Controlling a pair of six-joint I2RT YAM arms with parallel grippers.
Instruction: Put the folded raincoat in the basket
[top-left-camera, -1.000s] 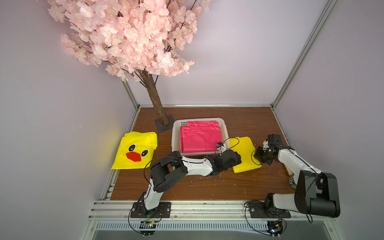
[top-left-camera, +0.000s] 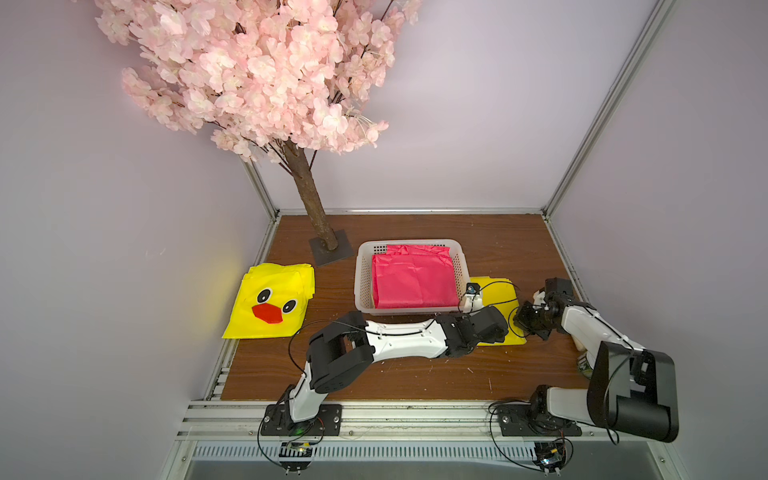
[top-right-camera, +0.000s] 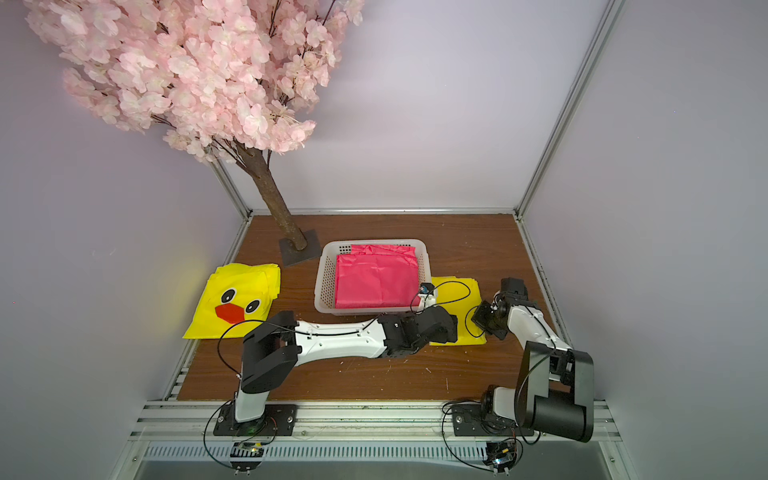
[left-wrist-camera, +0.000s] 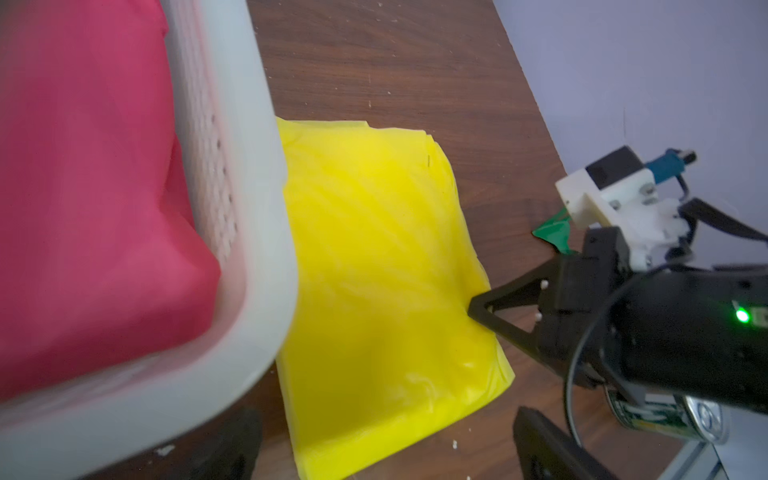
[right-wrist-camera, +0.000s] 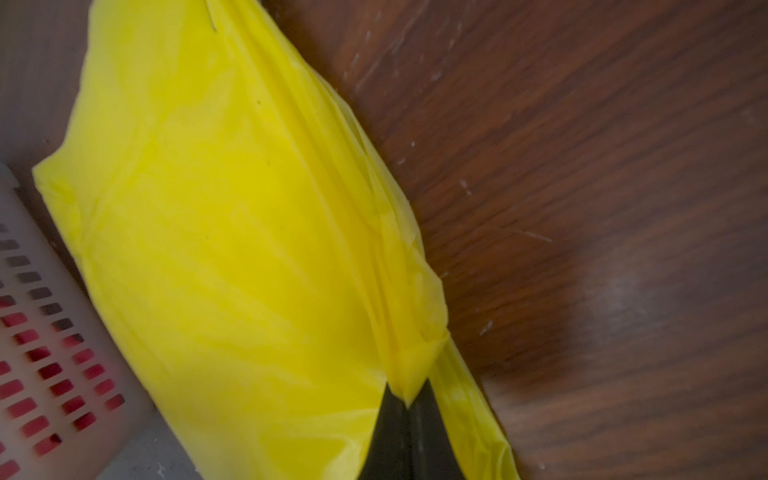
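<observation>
The folded yellow raincoat (left-wrist-camera: 376, 264) lies flat on the table, right against the basket's right side. Inside the pale perforated basket (top-left-camera: 364, 276) is a folded pink raincoat (top-left-camera: 412, 276). My left gripper stands open above the yellow raincoat's near part, its fingers (left-wrist-camera: 560, 448) wide apart with no cloth between them; the top views hide its tips behind the wrist. At the raincoat's right edge, my right gripper is shut, with a small pointed fold of yellow cloth pinched at its tips. The cloth edge rises slightly there.
Another yellow raincoat with a duck face (top-left-camera: 272, 300) lies at the left. The blossom tree's trunk (top-left-camera: 309, 192) stands behind it. A can (left-wrist-camera: 672, 412) lies below the right arm. Bare table shows at the back right.
My left arm has moved right over the yellow raincoat. The basket has shifted slightly right, and the raincoat lies straighter. The right gripper has come a little nearer the front.
</observation>
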